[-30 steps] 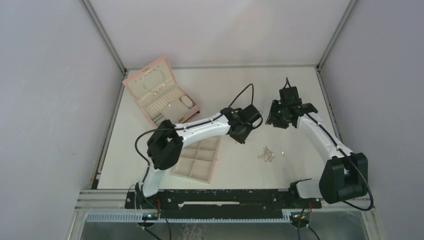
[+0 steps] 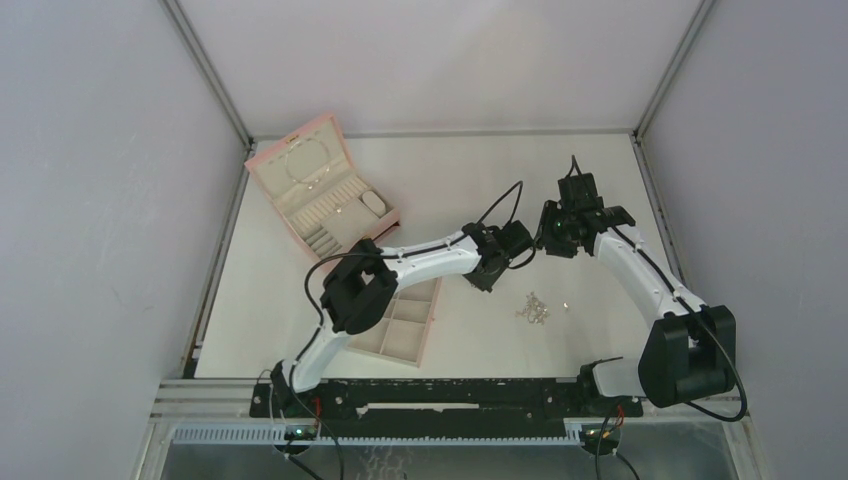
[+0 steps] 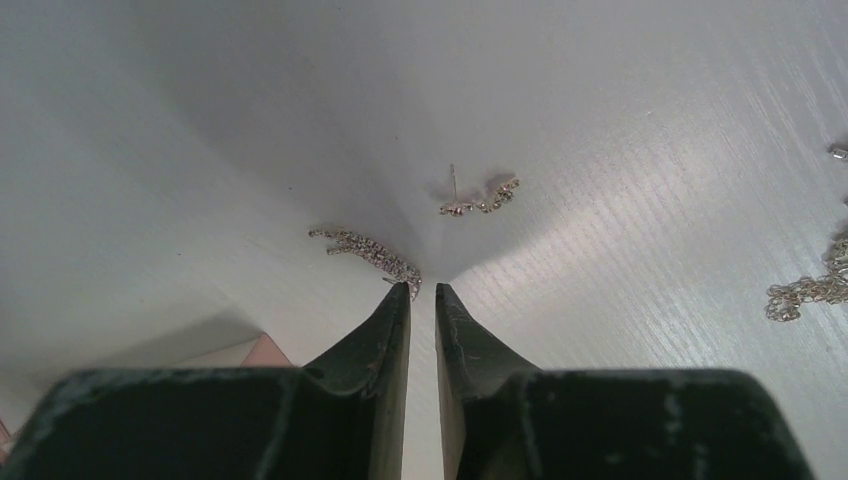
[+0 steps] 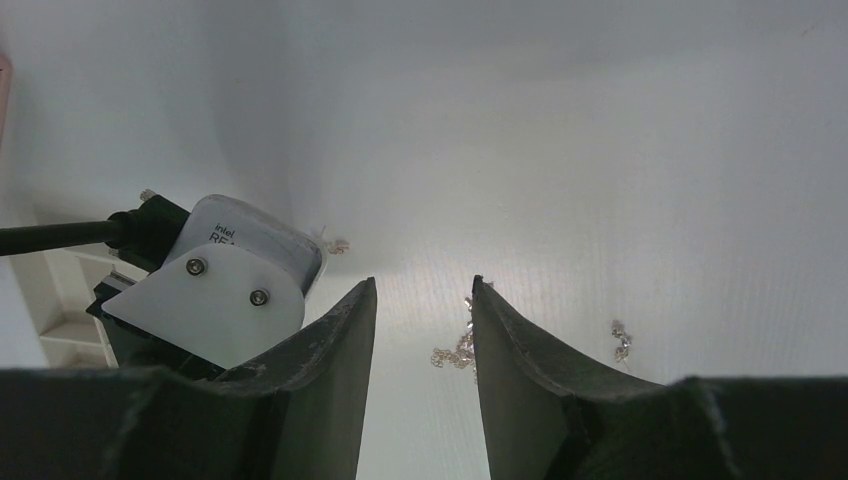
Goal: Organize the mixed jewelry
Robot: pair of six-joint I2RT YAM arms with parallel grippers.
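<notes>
In the left wrist view a small beaded silver piece (image 3: 365,250) lies on the table, one end beside the tips of my left gripper. Only a narrow gap separates those fingers, and nothing is gripped in it. Beyond them lies a second small piece with a thin pin (image 3: 478,205). A tangled chain pile (image 2: 534,308) rests on the table, a tiny piece (image 2: 566,307) to its right. My right gripper stays open above the table, holding nothing; part of the chain pile shows below its tips. The pink jewelry box (image 2: 375,228) stands open at back left.
A pink-edged compartment tray (image 2: 403,341) sits at front left, partly hidden under the left arm. A necklace (image 2: 308,163) hangs in the box lid. Both grippers are close together mid-table. The back right of the table looks bare.
The left arm has shifted rightward over the last second, its wrist now tilted differently and closer to the right gripper. The right arm and the chain pile have not moved.
</notes>
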